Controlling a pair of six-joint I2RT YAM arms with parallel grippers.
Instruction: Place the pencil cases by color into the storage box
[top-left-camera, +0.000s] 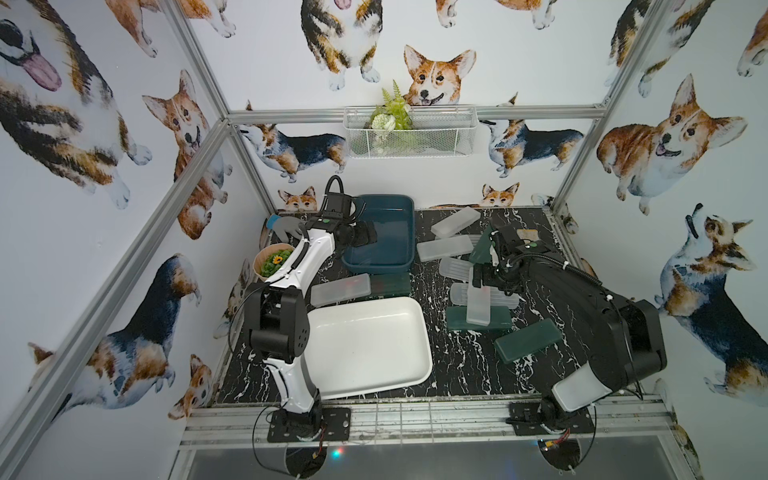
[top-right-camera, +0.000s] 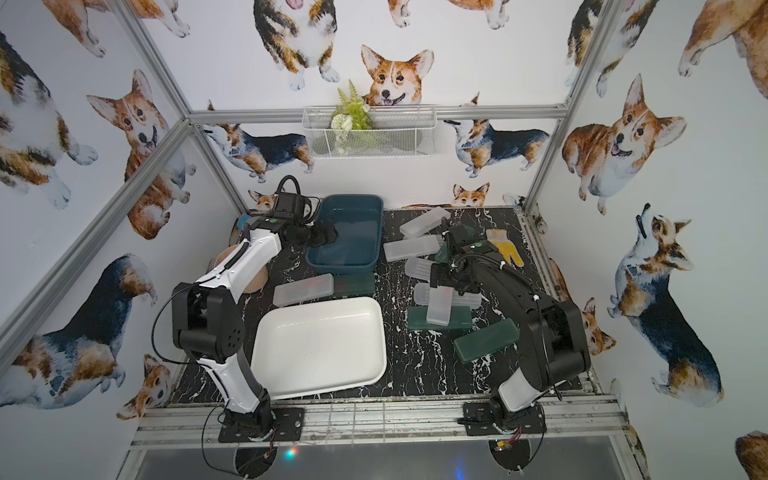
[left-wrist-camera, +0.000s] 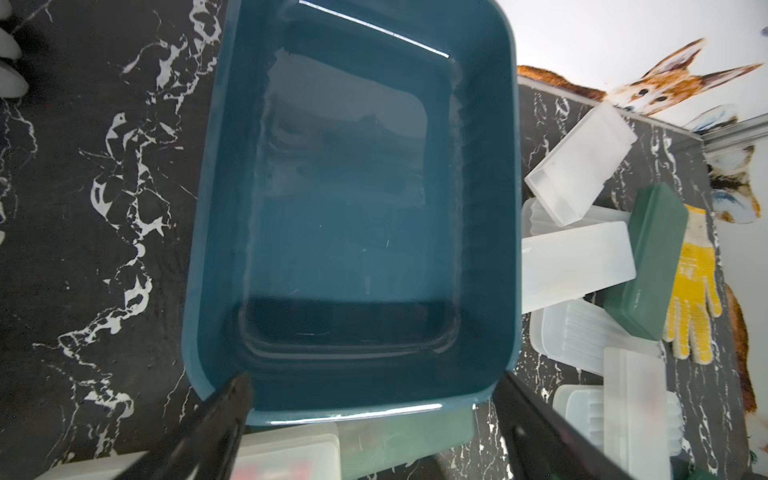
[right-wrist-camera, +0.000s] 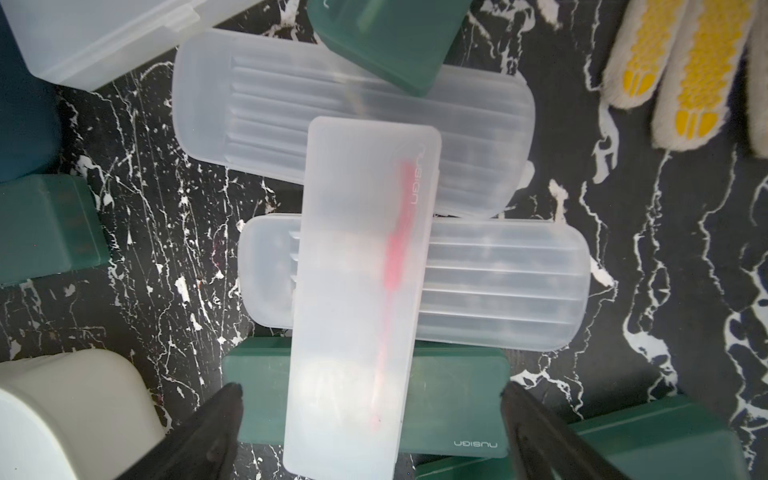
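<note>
Both storage boxes stand empty: the dark blue box (left-wrist-camera: 352, 232) at the back and the white box (top-left-camera: 368, 348) in front of it. Over the blue box's front edge my left gripper is open, nothing between its fingers. My right gripper stands open above a frosted clear pencil case (right-wrist-camera: 360, 296) with a red mark, which lies across a green case (right-wrist-camera: 456, 396) and another clear case (right-wrist-camera: 504, 280). Farther back lie a ribbed clear case (right-wrist-camera: 360, 120), a leaning green case (left-wrist-camera: 648, 260) and more clear cases (top-left-camera: 445, 248). Another green case (top-left-camera: 528, 341) lies front right.
A clear case (top-left-camera: 341, 290) and a green case (top-left-camera: 390, 285) lie between the two boxes. A yellow-patterned glove (top-right-camera: 505, 248) is at the back right, a potted plant (top-left-camera: 276, 262) at the left. Bare marble-patterned table shows between the white box and the right-hand cases.
</note>
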